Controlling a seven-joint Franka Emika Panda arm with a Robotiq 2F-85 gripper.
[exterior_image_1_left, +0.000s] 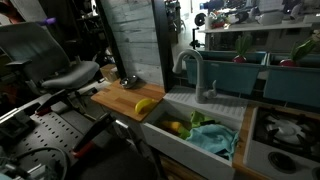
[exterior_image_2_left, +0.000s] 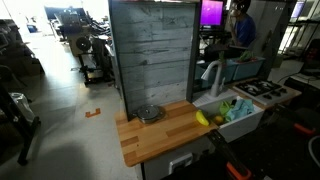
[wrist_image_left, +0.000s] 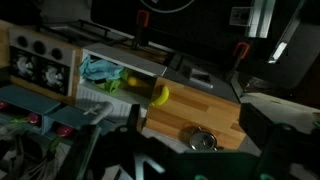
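In the wrist view my gripper shows as two dark, widely parted fingers at the lower edge, open with nothing visible between them. It hangs above the wooden counter (exterior_image_1_left: 118, 99); neither exterior view clearly shows it. A yellow banana-shaped object (exterior_image_1_left: 144, 105) lies on the counter beside the sink (exterior_image_1_left: 208, 151). Inside the basin are a crumpled teal cloth (exterior_image_1_left: 211, 136) and a yellow-green item (exterior_image_1_left: 178, 129), too small to name surely. A round metal pot (exterior_image_2_left: 148, 113) stands on the counter near the grey wall panel.
A pale faucet (exterior_image_1_left: 200, 75) rises behind the sink. The stove (exterior_image_1_left: 284, 143) adjoins it, and blue bins (exterior_image_1_left: 228, 75) line the back. The tall grey panel (exterior_image_2_left: 155, 55) bounds the counter. Bare wood (exterior_image_2_left: 165, 137) lies around the pot.
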